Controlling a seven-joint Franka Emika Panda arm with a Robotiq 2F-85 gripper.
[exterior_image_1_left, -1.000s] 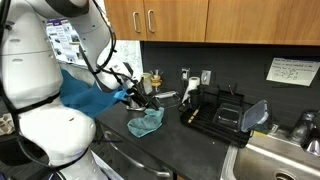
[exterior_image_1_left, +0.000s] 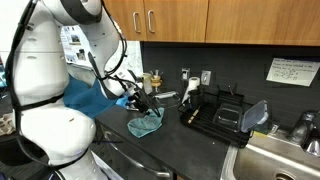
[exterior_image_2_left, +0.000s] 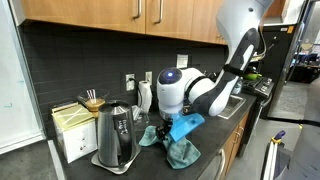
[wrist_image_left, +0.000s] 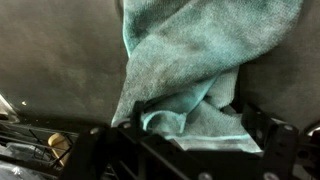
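Observation:
A pale teal cloth (exterior_image_1_left: 146, 124) lies crumpled on the dark counter, with part of it also showing beside the robot arm in the second exterior view. Seen from the wrist, the cloth (wrist_image_left: 200, 60) runs from the top of the picture down between the fingers, with raised folds near the fingertips. My gripper is open just over it, one finger on each side of the bunched part. Whether the fingertips touch the fabric I cannot tell.
To the right of the cloth stands a black dish rack (exterior_image_1_left: 220, 117), with a sink (exterior_image_1_left: 245, 160) to its right. A dark kettle (exterior_image_2_left: 116, 135) and a pale box (exterior_image_2_left: 75, 135) occupy the other end. Bare counter (exterior_image_1_left: 190, 150) lies in front of the rack.
The gripper appears slightly lower and closer to the cloth than a second ago. The cloth stays in about the same place.

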